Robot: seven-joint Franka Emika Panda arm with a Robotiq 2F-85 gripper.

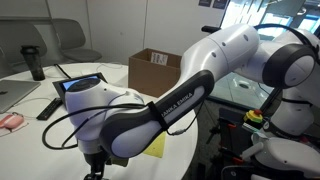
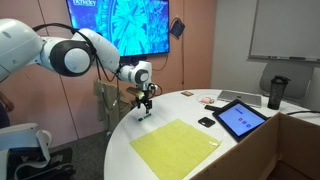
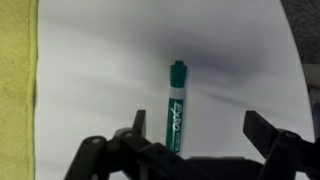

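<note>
A green-capped marker [image 3: 176, 105] with a white label lies on the white table, pointing roughly along the wrist view's vertical. My gripper stands open above it, one finger to each side and nothing held. Its lower end is hidden behind the gripper's body. In the second exterior view the gripper [image 2: 146, 112] is low over the table's far left part, and a small dark piece of the marker shows under it. The first exterior view has the gripper at the bottom edge, mostly cut off.
A yellow cloth [image 2: 178, 147] lies flat beside the marker. A tablet [image 2: 240, 119], a dark phone [image 2: 206, 122] and a cardboard box [image 1: 158, 72] are farther off. The table's rounded edge [image 3: 296, 62] runs close to the marker.
</note>
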